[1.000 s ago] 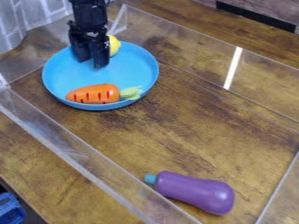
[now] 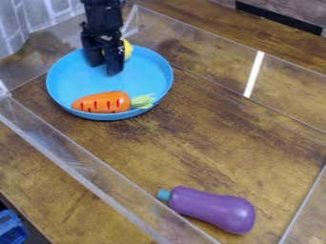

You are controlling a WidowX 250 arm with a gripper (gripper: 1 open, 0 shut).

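Observation:
A blue plate (image 2: 149, 76) sits at the upper left with a toy carrot (image 2: 102, 102) on it. My black gripper (image 2: 103, 59) hangs over the back of the plate, with a yellow object (image 2: 126, 50) partly hidden behind it; the open state is hard to see in detail, and whether they touch cannot be told. A purple toy eggplant (image 2: 213, 209) lies at the bottom right on the wooden table.
Clear plastic walls (image 2: 51, 138) border the wooden work area. The middle and right of the table (image 2: 223, 124) are otherwise clear. A blue object (image 2: 8, 227) is at the lower left edge.
My gripper has shifted very slightly over the plate; the plate, carrot and eggplant stay in place.

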